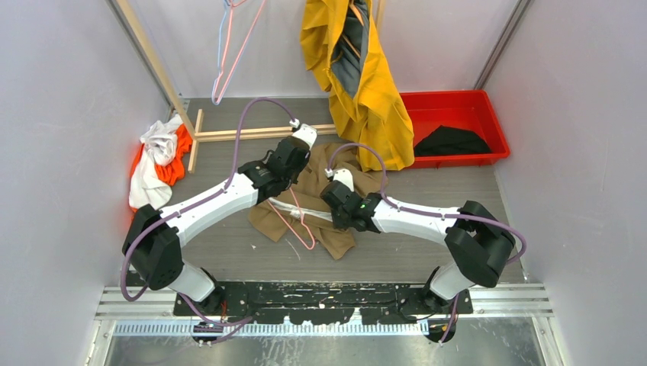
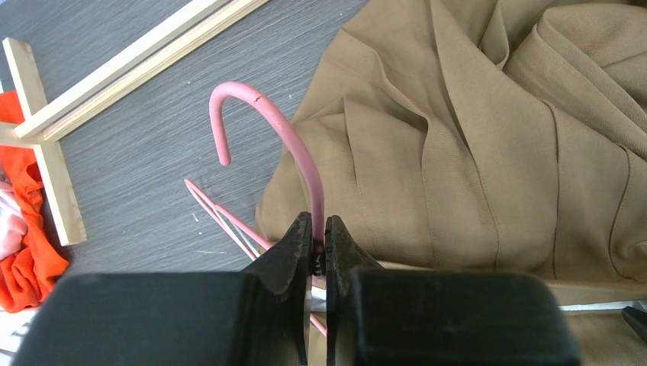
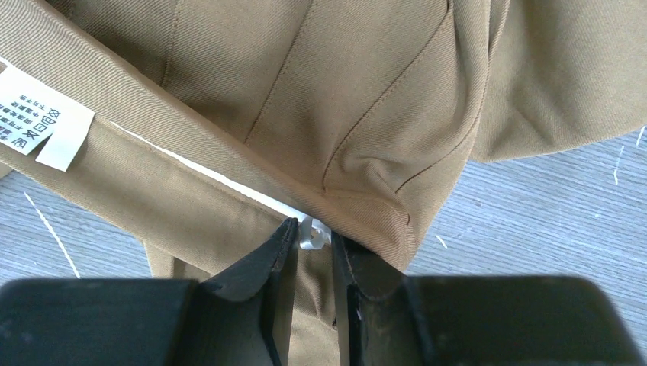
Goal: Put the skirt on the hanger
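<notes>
The brown skirt (image 1: 336, 240) lies spread on the grey floor, its waistband with a white strip and care label (image 3: 46, 114) running diagonally. My left gripper is shut on the pink hanger (image 2: 294, 145) just below its hook; the hanger's lower part rests over the skirt in the top view. My right gripper is at the waistband's right end, fingers slightly apart around a small white piece (image 3: 311, 232) under the band's edge; whether it grips that piece is unclear.
Wooden rack base (image 1: 236, 135) behind, a hanging yellow garment (image 1: 374, 122), hanging hangers (image 1: 221, 76), a red bin (image 1: 496, 137) at back right, white and orange clothes (image 1: 152, 175) at left. Bare floor lies right and front.
</notes>
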